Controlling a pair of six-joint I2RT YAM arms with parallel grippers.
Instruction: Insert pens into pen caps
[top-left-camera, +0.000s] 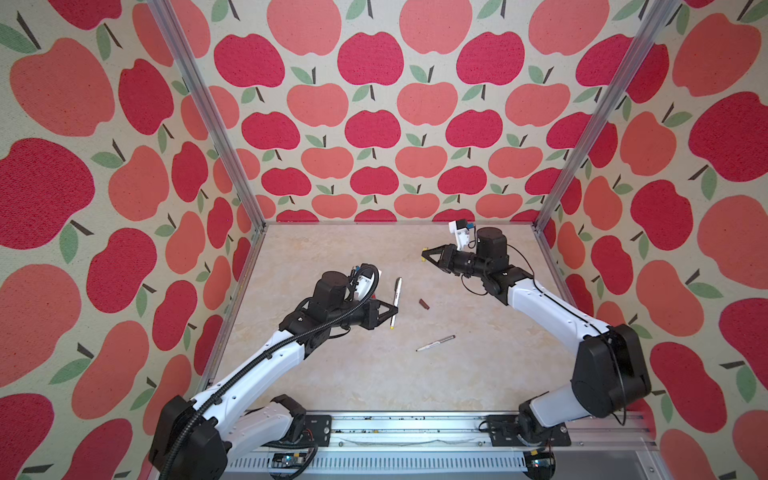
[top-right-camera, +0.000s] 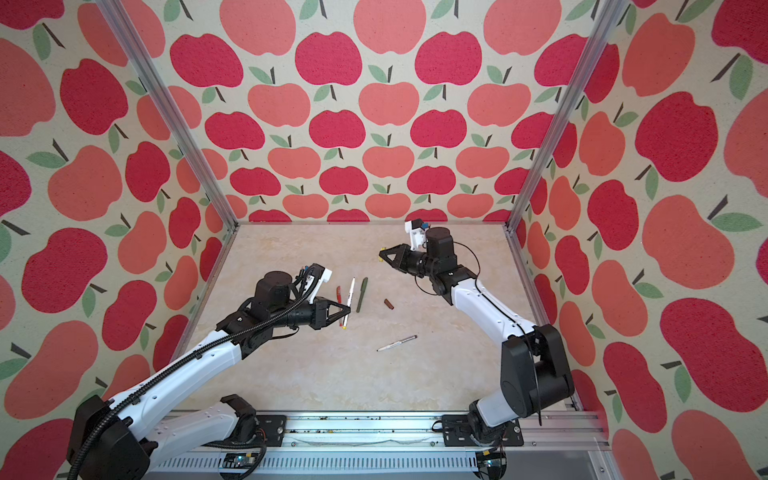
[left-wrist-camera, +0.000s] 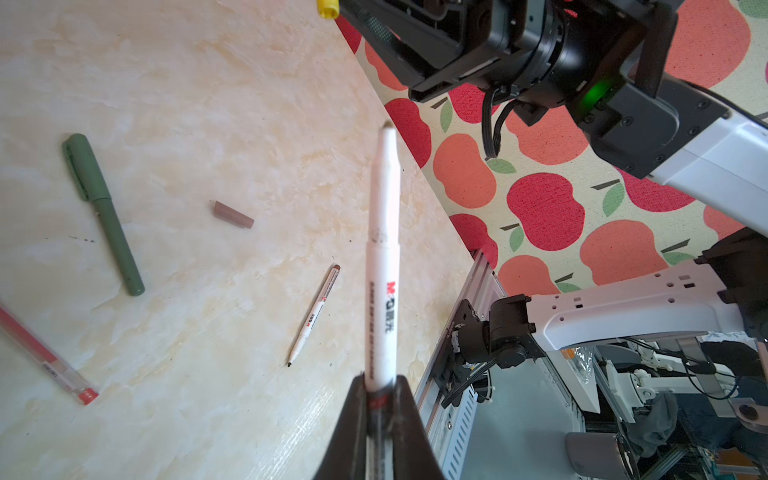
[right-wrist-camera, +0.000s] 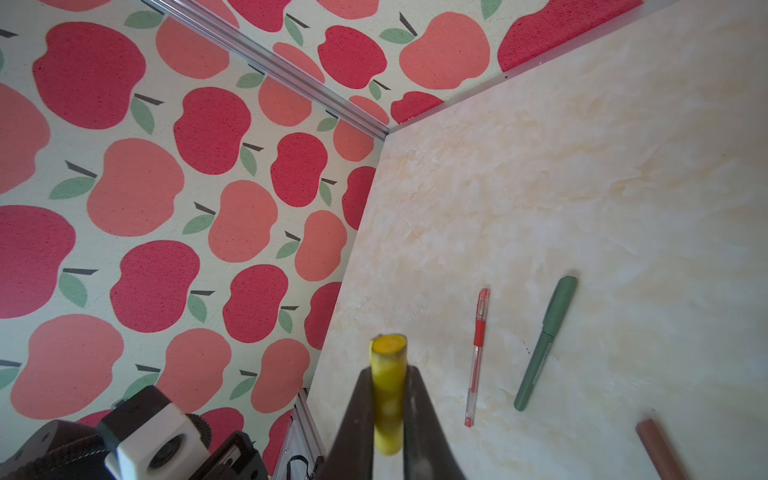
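Note:
My left gripper is shut on a slim white pen (left-wrist-camera: 382, 304), which stands up from between the fingers with its dark tip pointing away; a yellow lower end (top-left-camera: 392, 325) shows below the fingers in the top left view. Held in my right gripper is a yellow cap (right-wrist-camera: 389, 368), its round end facing outward. Pen and cap are well apart, the right gripper being farther back and to the right. A loose brown cap (left-wrist-camera: 233, 214) lies on the table, and near the front is another white pen (left-wrist-camera: 313, 316) with dark ends.
A green capped pen (right-wrist-camera: 545, 344) and a red capped pen (right-wrist-camera: 477, 356) lie side by side on the table, close to the left gripper. The back of the tabletop (top-left-camera: 336, 240) and its front right area are clear. Patterned walls enclose three sides.

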